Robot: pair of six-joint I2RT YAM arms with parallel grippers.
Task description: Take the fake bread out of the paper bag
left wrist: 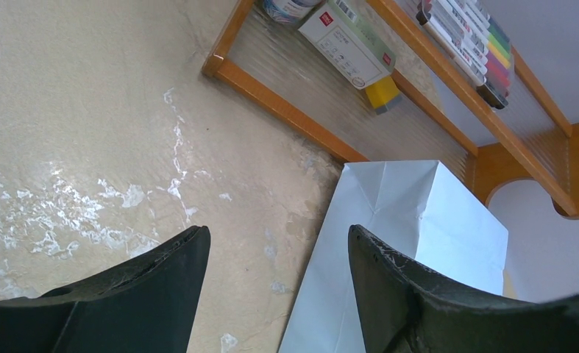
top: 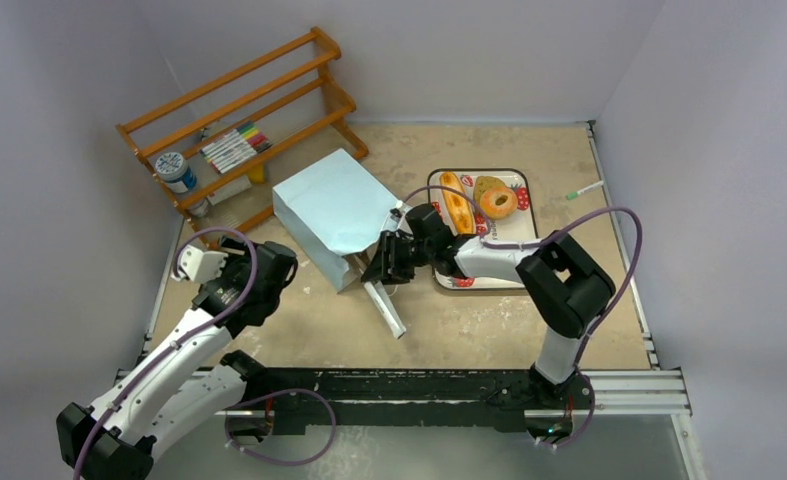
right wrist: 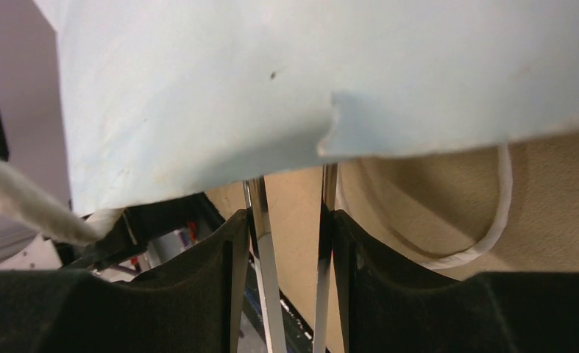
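The pale blue paper bag (top: 329, 200) lies on its side, its mouth turned toward my right gripper. That gripper's fingers press on the outer sides of a metal pair of tongs (right wrist: 269, 294), whose two arms stand apart between them. The tongs' far ends pass under the bag's edge and are hidden there. I cannot see inside the bag. Pieces of fake bread, a long loaf (top: 456, 203) and a round ring (top: 498, 203) among them, rest on the patterned tray (top: 517, 250). My left gripper is open and empty, left of the bag.
A wooden rack (top: 239, 104) holding markers (top: 235, 148) and a jar (top: 175, 172) stands behind the bag. A white string (right wrist: 496, 224) loops by the bag's mouth. At the right lies a green-tipped marker (top: 584, 190). The table's front middle is mostly clear.
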